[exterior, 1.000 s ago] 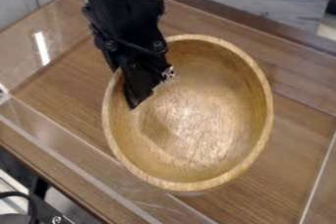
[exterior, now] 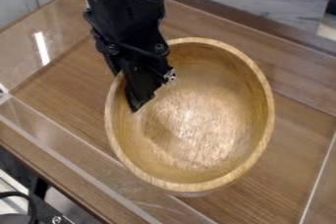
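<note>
A large light-wood bowl (exterior: 201, 130) fills the middle and lower right of the camera view, tipped so its inside faces the camera. My black gripper (exterior: 140, 83) reaches down from the upper left and is shut on the bowl's upper-left rim, its fingers partly over the inside of the bowl. The far fingertip on the outside of the rim is largely hidden.
The wooden table (exterior: 59, 110) has free room to the left and behind the bowl. A marble wall (exterior: 250, 2) runs along the back. At the lower left, past the table's edge, are dark cables.
The bowl and my gripper have shifted very slightly; otherwise the scene looks the same.
</note>
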